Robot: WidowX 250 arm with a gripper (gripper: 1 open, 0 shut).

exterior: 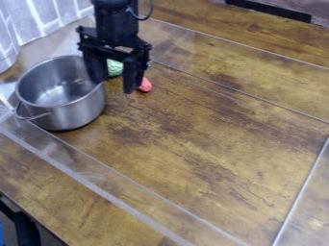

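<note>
My black gripper (pixel 113 73) hangs at the upper left, just above the right rim of a steel pot (pixel 54 101) and over a green item (pixel 114 67). A small pink-red object (pixel 145 85) lies on the wooden table just right of the gripper. The fingers are dark and stand well apart in this view, so they are open.
The wooden table (pixel 218 144) is clear across the middle, right and front. A pale crinkled surface (pixel 33 24) lines the back left, and a dark strip runs along the top right edge.
</note>
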